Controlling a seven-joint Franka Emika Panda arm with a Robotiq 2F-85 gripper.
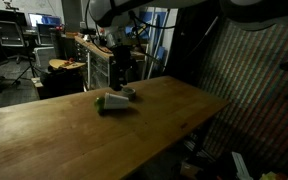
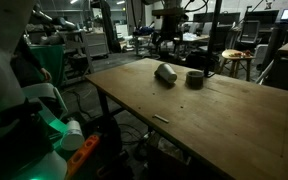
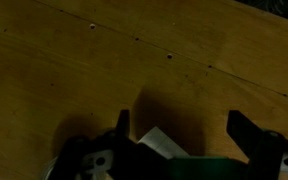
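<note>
A pale cup [image 1: 115, 101] lies on its side on the wooden table, with a green object [image 1: 99, 105] at its left end. In the second exterior view the cup [image 2: 165, 73] looks tilted over. Just behind it, a small round bowl-like container [image 1: 128, 92] rests on the table. My gripper [image 1: 120, 82] hangs above these two, pointing down. Its fingers stand wide apart in the wrist view [image 3: 183, 124]. Low in that view, a white piece [image 3: 162, 142] shows between the fingers, apart from both; it belongs to the pale cup.
The table [image 1: 59, 140] is mostly clear at the front and right. A small light stick [image 2: 160, 118] lies near one table edge. Chairs and a stool [image 2: 237, 60] stand beyond the table.
</note>
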